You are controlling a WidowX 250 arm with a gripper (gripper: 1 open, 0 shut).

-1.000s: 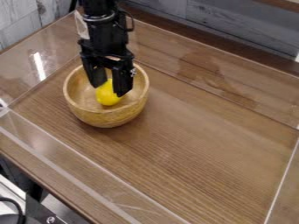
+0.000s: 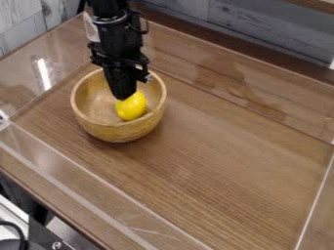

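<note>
A round wooden bowl (image 2: 102,125) stands on the wooden table at the upper left, holding a yellow object (image 2: 131,107). The black robot gripper (image 2: 120,82) hangs over the back of the bowl, just behind and above the yellow object. It looks shut, with nothing visible between its fingers; the tips are small and dark.
The table (image 2: 229,166) is bare to the right and front of the bowl. A raised edge or wall runs along the back right. Black cables lie at the bottom left corner.
The gripper has risen and moved back from low over the bowl's right part. The yellow object now shows more fully and sits slightly further right.
</note>
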